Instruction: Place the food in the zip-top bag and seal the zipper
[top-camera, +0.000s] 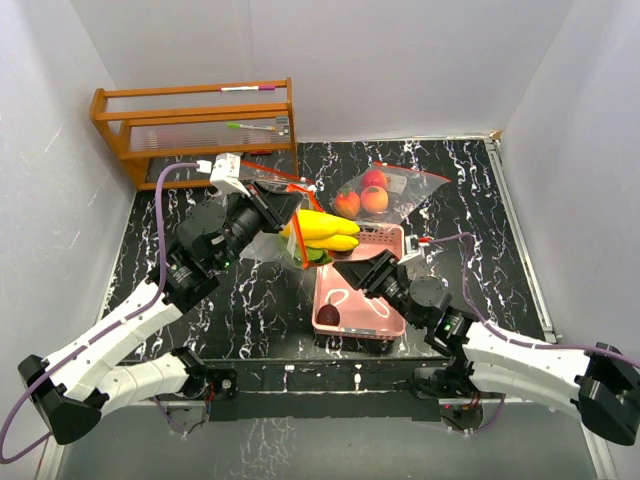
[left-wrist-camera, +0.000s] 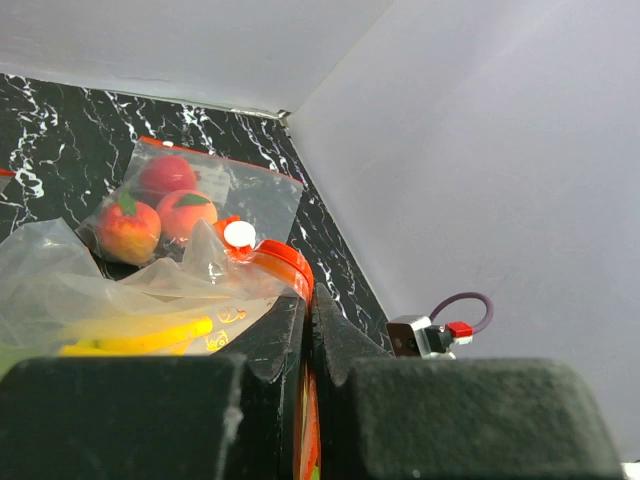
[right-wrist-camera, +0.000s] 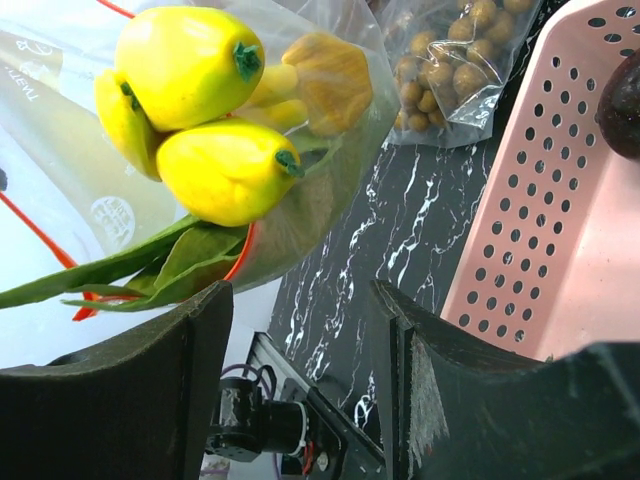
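My left gripper (top-camera: 278, 208) is shut on the orange-zippered edge of an open clear bag (left-wrist-camera: 140, 290), held up left of the basket. Inside and at the bag's mouth are yellow bananas (top-camera: 315, 225), seen in the right wrist view as yellow produce (right-wrist-camera: 222, 170), with green leafy pieces (right-wrist-camera: 170, 265) beneath. My right gripper is open, just right of and below the bag's mouth, over the pink basket (top-camera: 360, 315), with nothing between its fingers. A dark avocado (top-camera: 328, 314) lies in the basket.
A sealed bag of peaches (top-camera: 374, 198) lies at the back right. A bag of small brown round items (right-wrist-camera: 450, 70) shows in the right wrist view. A wooden rack (top-camera: 190, 110) stands at the back left; walls enclose the dark marble counter.
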